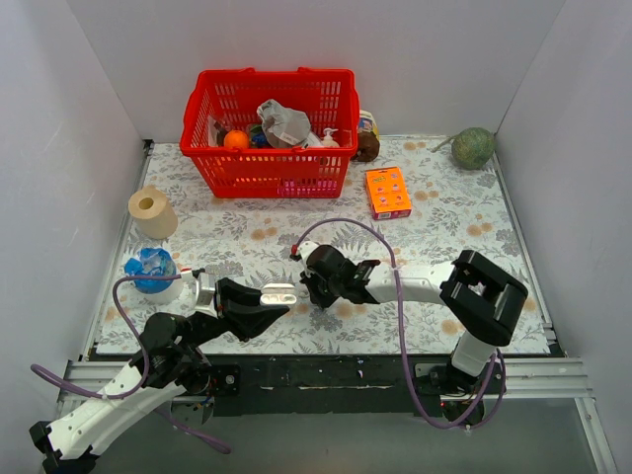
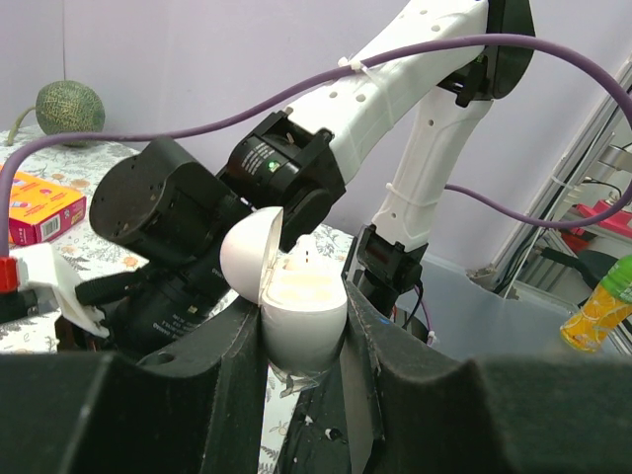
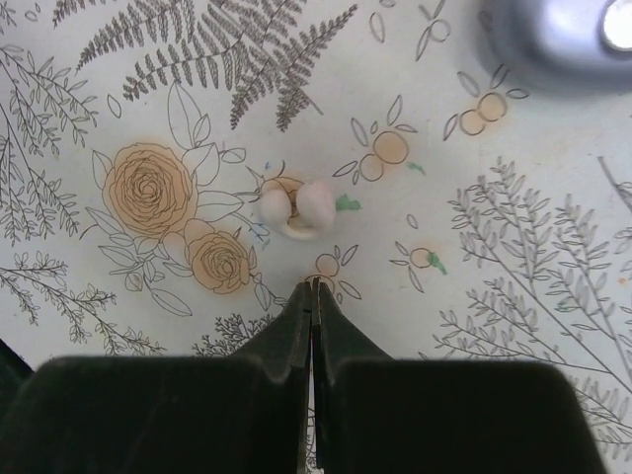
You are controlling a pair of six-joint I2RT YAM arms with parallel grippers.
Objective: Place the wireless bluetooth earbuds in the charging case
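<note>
The white charging case [image 2: 304,321] is held upright with its rounded lid [image 2: 251,251] swung open. My left gripper [image 1: 280,301] is shut on it, above the front of the table. In the right wrist view a small white earbud piece [image 3: 315,205] lies on the floral cloth, showing two rounded lobes; whether this is one earbud or two I cannot tell. My right gripper is shut, its tips together with nothing between them, and the white piece appears just beyond them. From the top view the right gripper [image 1: 314,292] covers that spot.
A blurred grey-blue rounded thing [image 3: 563,44] fills the right wrist view's upper right corner. Behind are a red basket [image 1: 267,178] and an orange box [image 1: 387,193]. A paper roll [image 1: 152,212] and a blue-lined bin [image 1: 151,269] stand left. The cloth's right side is fairly clear.
</note>
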